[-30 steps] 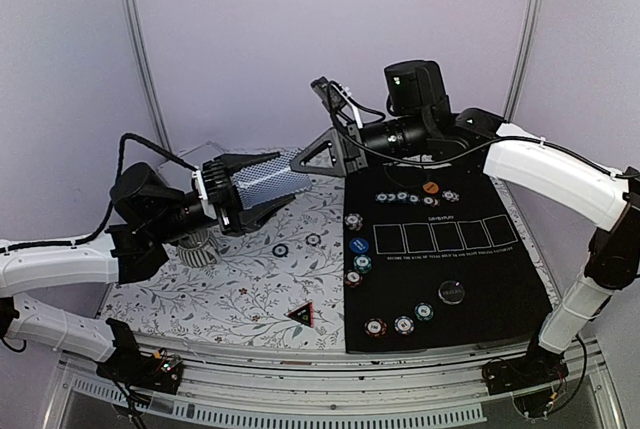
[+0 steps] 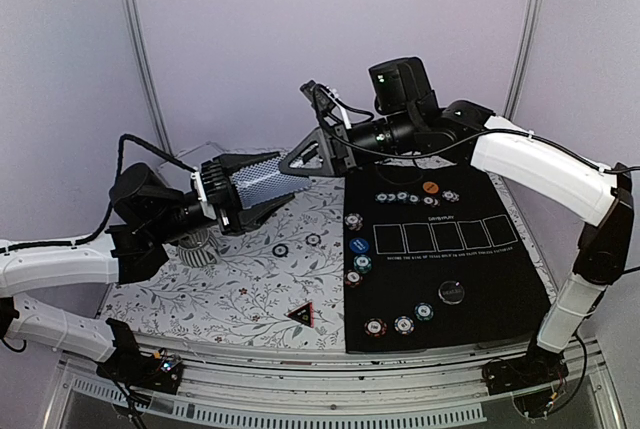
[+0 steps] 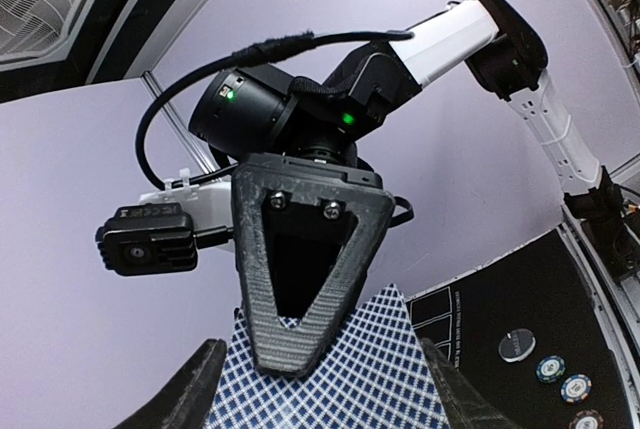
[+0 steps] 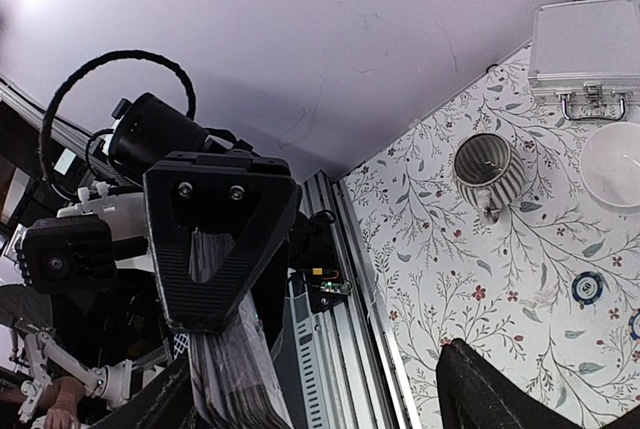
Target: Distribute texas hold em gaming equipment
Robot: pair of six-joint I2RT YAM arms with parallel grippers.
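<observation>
My left gripper (image 2: 245, 189) is shut on a blue checked deck of cards (image 2: 270, 181) (image 3: 320, 399), held up in the air above the table. My right gripper (image 2: 305, 159) reaches over from the right and stands open at the deck's upper end, one finger lying across it in the left wrist view. The black poker mat (image 2: 480, 319) covers the table's right, with printed card boxes (image 2: 446, 236), rows of chips (image 2: 403, 196), a clear dealer disc (image 2: 451, 292) and several chips (image 2: 404, 324) near the front edge.
A silver case (image 4: 585, 44), a striped metal cup (image 4: 487, 169) and a white bowl (image 4: 610, 164) stand on the flowered cloth. Two small chips (image 2: 280, 250) and a black triangular marker (image 2: 300, 314) lie left of the mat.
My right gripper has moved left and a little down, further onto the deck. The left arm and the things on the table have not moved.
</observation>
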